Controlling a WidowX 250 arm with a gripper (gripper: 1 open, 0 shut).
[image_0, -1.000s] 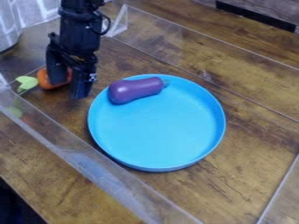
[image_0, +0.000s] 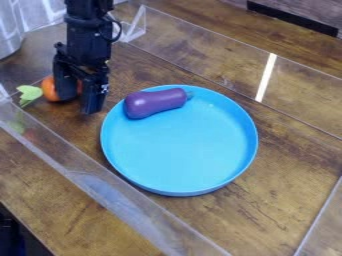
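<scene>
The black gripper (image_0: 80, 85) is low over the wooden table at the upper left, around an orange carrot-like object (image_0: 56, 89) with a pale green top (image_0: 30, 94). The dark fingers overlap the orange object, so whether they grip it is unclear. To the right, a purple eggplant (image_0: 156, 101) lies on the upper left part of a blue plate (image_0: 179, 150).
A clear plastic barrier (image_0: 107, 195) runs along the left foreground. A pale patterned cloth is at the top left corner. The wooden table (image_0: 287, 150) is clear to the right of the plate.
The gripper has shifted very slightly at the orange object; the plate and eggplant have not moved.
</scene>
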